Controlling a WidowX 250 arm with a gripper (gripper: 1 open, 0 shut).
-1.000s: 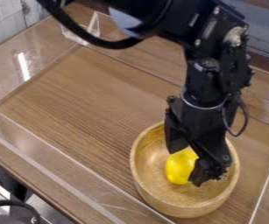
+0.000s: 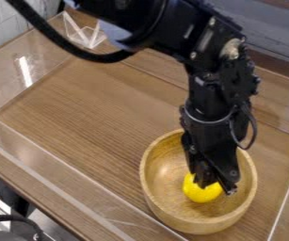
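A round tan wooden bowl (image 2: 162,196) sits at the lower right of the table, holding a yellow object (image 2: 200,193). My black gripper (image 2: 210,171) reaches down from above into the bowl, its tips at the top of the yellow object and partly covering it. Whether the fingers grip it or only rest over it is unclear.
The wooden table (image 2: 72,113) is bare to the left of the bowl. Clear plastic edges run along the left side, with a black cable at the lower left. A grey panel stands at the back right.
The gripper has shifted over the yellow object and its fingertips look closer together. The yellow object now shows a little further right, below the fingertips.
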